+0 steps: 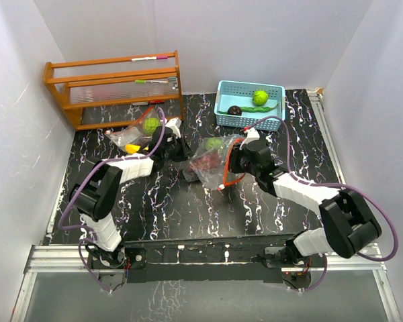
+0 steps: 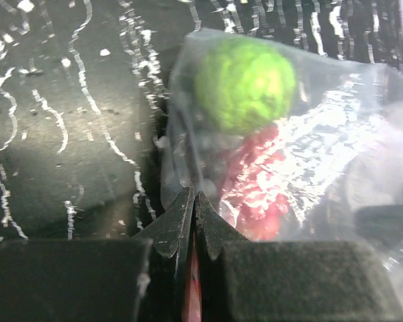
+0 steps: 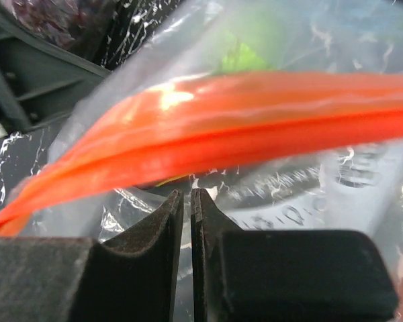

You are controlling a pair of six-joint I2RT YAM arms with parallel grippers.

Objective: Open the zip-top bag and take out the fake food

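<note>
The clear zip top bag (image 1: 200, 176) lies mid-table, its orange zip strip (image 3: 188, 137) on the right side and its mouth spread apart. Inside are a green round food (image 2: 245, 84) and a red bunch (image 2: 258, 181). My left gripper is shut at the bag's left end; plastic folds meet its tips, but whether film is pinched is hidden. At the orange-edged mouth, my right gripper has its fingers closed to a narrow slit. Clear plastic shows around them; I cannot tell if any lies between.
A blue basket (image 1: 230, 88) at the back holds a green round food (image 1: 260, 98), a dark round one (image 1: 234, 110) and a long green one (image 1: 267, 109). Behind the left arm lies another bag (image 1: 125, 137) near the wooden rack (image 1: 124, 77). The front table is clear.
</note>
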